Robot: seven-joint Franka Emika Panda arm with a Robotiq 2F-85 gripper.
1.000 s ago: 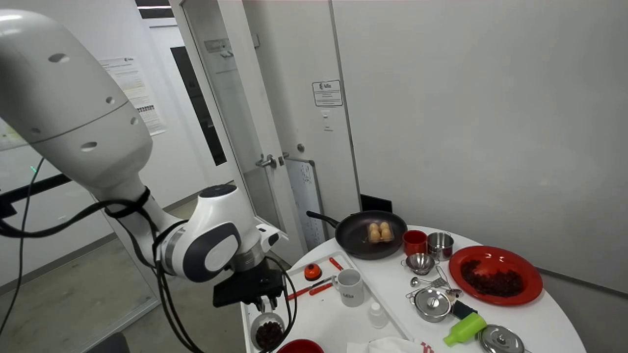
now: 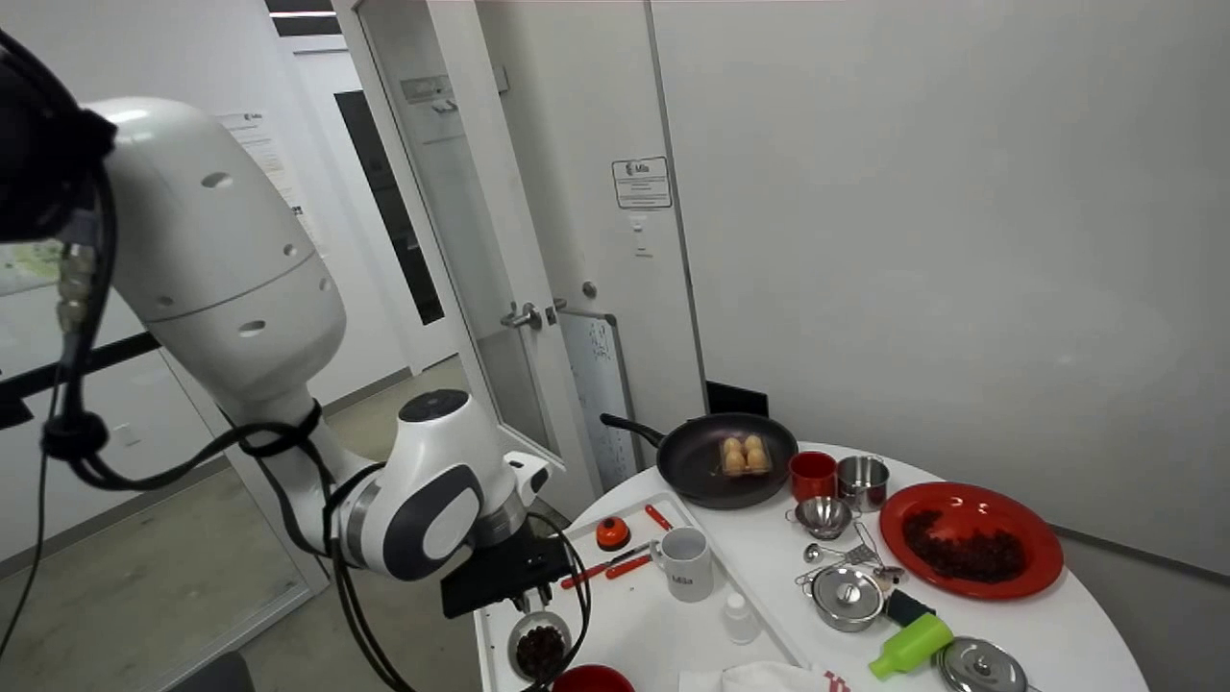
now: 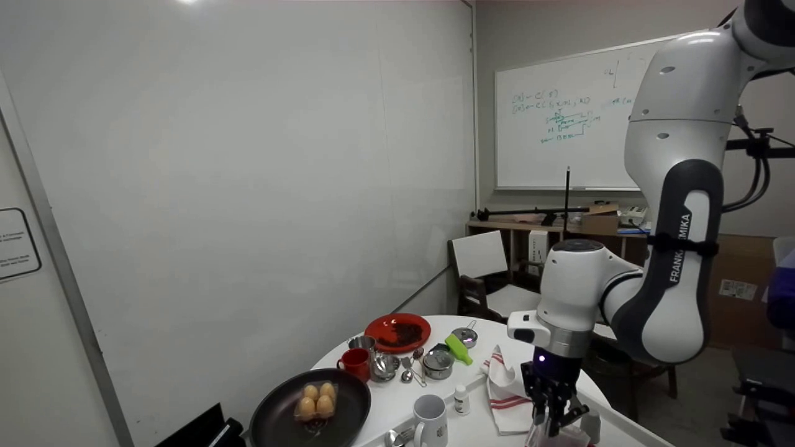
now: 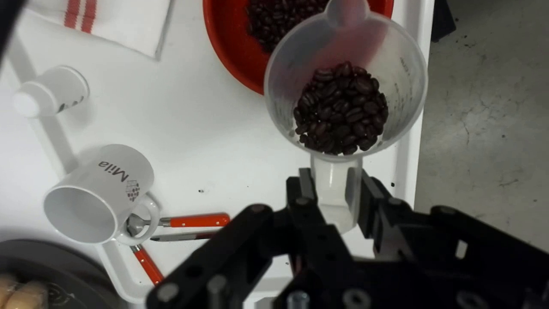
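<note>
A clear plastic measuring cup [image 4: 404, 98] with dark coffee beans [image 4: 342, 110] in it is held by its handle, and my gripper is shut on that handle. The cup is roughly level, its spout overlapping the red bowl [image 4: 231, 54] in the wrist view. More beans [image 4: 275, 23] lie inside that bowl. From exterior view 1, the gripper [image 2: 530, 600] is over the tray's near left end, with the cup just below it. Exterior view 2 shows the gripper [image 3: 551, 413] low at the bottom right, the cup partly cut off.
A white mug [image 4: 121, 170], red-handled cutlery [image 4: 198, 220], a small white bottle [image 4: 51, 92] and a striped towel [image 4: 113, 20] surround the tray's open middle. Beyond stand a pan [image 2: 703, 490] with eggs and a red plate [image 2: 1044, 548] of dark beans. Floor lies past the tray's edge.
In exterior view 1 the arm has shifted right and slightly down, carrying the cup with it. The cup remains in the gripper, beans still inside. The table objects look unmoved.
</note>
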